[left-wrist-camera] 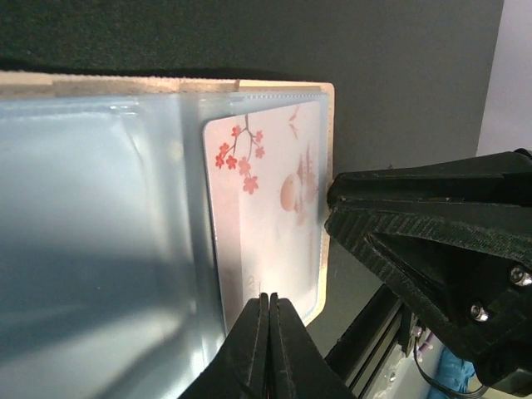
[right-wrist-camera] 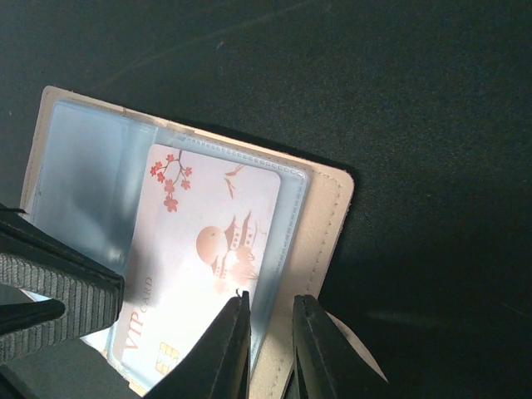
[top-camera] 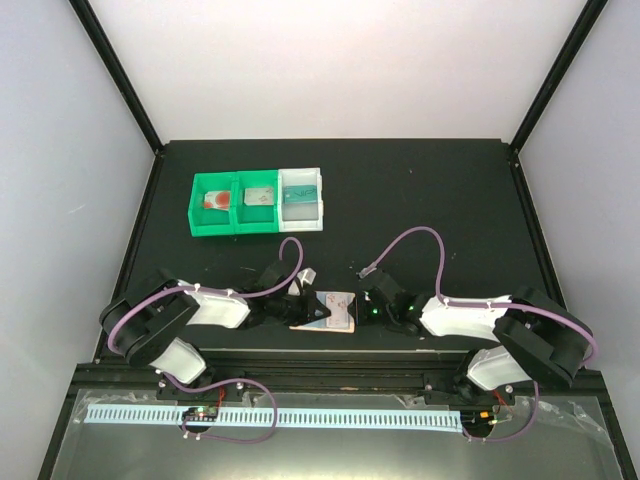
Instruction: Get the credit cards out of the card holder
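The card holder lies spread on the black table, with tan edges and clear bluish sleeves. In one sleeve sits a pale pink card with red blossoms; the right wrist view shows "VIP CARD" on it. My left gripper is shut over the card's lower part, fingertips together and nothing between them. Its closed tips hide some of the card's print. At the holder's tan edge, my right gripper has its fingers a little apart with that edge between them, apparently shut on the holder.
A green tray and a white tray stand side by side at the back left, with cards inside. The table's back right part is clear.
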